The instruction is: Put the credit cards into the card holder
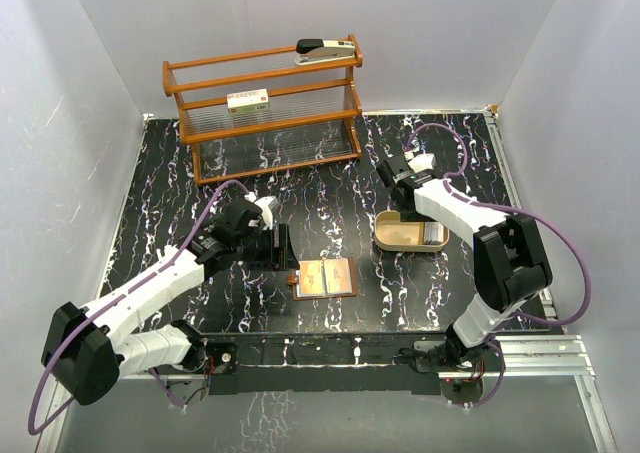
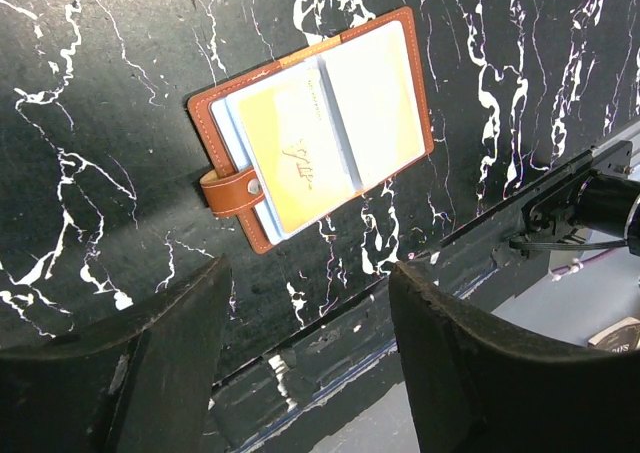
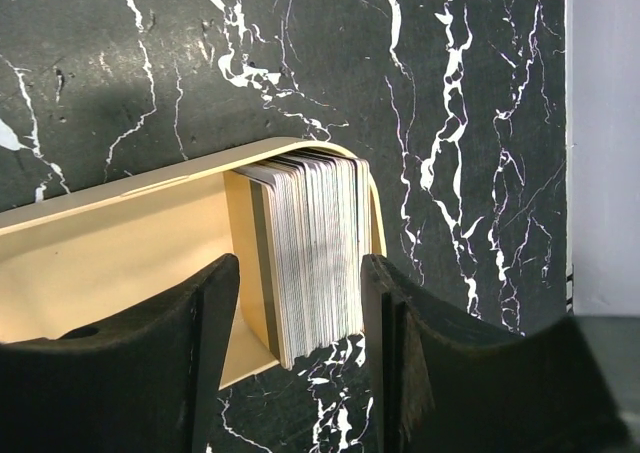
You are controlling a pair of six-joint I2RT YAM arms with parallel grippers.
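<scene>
An open brown leather card holder (image 1: pixel 325 278) with pale yellow cards in its sleeves lies at the front centre, its strap and snap showing in the left wrist view (image 2: pixel 230 191). My left gripper stands open above and just left of it. A tan box (image 1: pixel 390 241) sits to the right; in the right wrist view a dense stack of credit cards (image 3: pixel 310 253) fills its right end. My right gripper is open over that stack, its fingers either side of it, with the box's empty part (image 3: pixel 110 263) to the left.
A wooden shelf rack (image 1: pixel 265 123) with a stapler (image 1: pixel 322 48) and a small box (image 1: pixel 247 101) stands at the back. White walls close the sides; the right one (image 3: pixel 605 143) is near my right gripper. The dark marble middle is mostly clear.
</scene>
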